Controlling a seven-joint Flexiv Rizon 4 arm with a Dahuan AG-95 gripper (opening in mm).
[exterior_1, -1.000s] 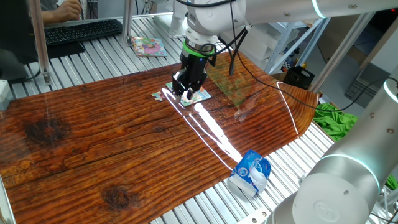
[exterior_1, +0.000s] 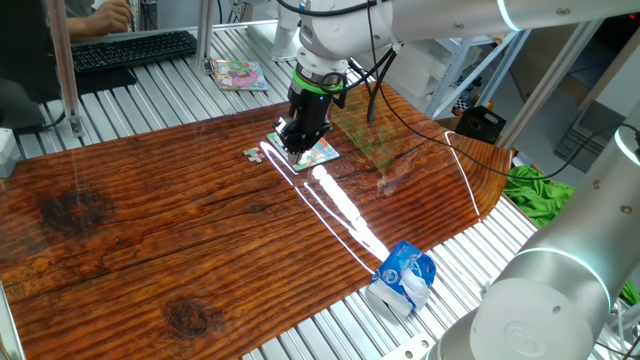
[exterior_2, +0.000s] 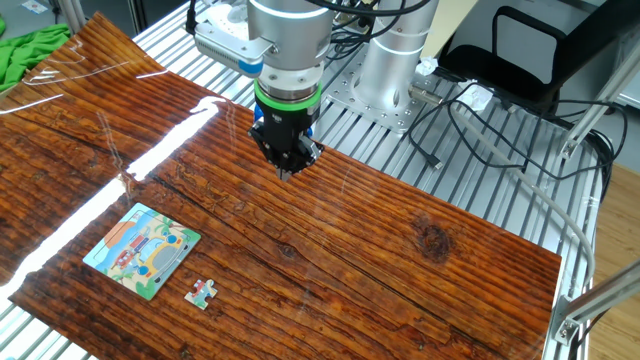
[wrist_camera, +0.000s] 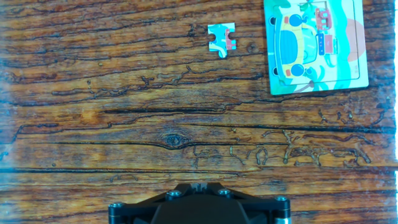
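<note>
A flat puzzle board (exterior_2: 140, 250) with a yellow car picture lies on the brown wooden table. Beside it, apart from its edge, is one loose puzzle piece (exterior_2: 201, 293) in pale blue and red. Both show at the top of the wrist view, the piece (wrist_camera: 222, 40) left of the board (wrist_camera: 317, 46). My black gripper (exterior_2: 284, 175) hangs over bare wood on the arm's side of them, pointing down. Its fingertips are together at the bottom of the wrist view, and I see nothing between them. In exterior view 1 the gripper (exterior_1: 294, 155) partly covers the board (exterior_1: 318, 153).
A blue and white tissue pack (exterior_1: 402, 278) sits at the table's edge, near the arm's base. Another colourful picture board (exterior_1: 239, 75) lies on the slatted metal surface beyond the wood. Much of the wooden tabletop (exterior_1: 150, 230) is bare.
A second ago the fingertips stood apart; now they are together. The arm has shifted very slightly to the left in exterior view 1. Board and piece have not moved.
</note>
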